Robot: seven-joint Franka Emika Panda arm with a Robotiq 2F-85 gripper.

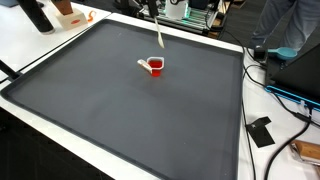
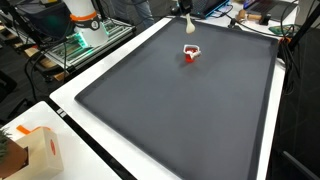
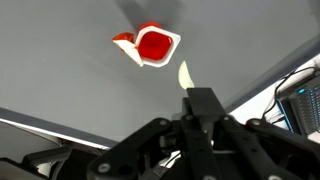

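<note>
A small red container with a white rim (image 1: 156, 64) stands on the dark grey board, its red inside facing up in the wrist view. Against one side of it is a short pale piece (image 3: 128, 47) with a red end. My gripper is shut on a thin pale stick (image 3: 186, 76), whose tip points towards the container but stays apart from it. In exterior view 2 the stick (image 2: 190, 25) hangs behind the container. Only the lowest part of the gripper shows at the top of exterior view 1.
Most of the dark board (image 1: 130, 105) is bare, with a white border around it. A cable (image 3: 285, 82) and dark equipment lie beyond the edge in the wrist view. A black flat piece (image 1: 260, 132) lies on the right-hand border.
</note>
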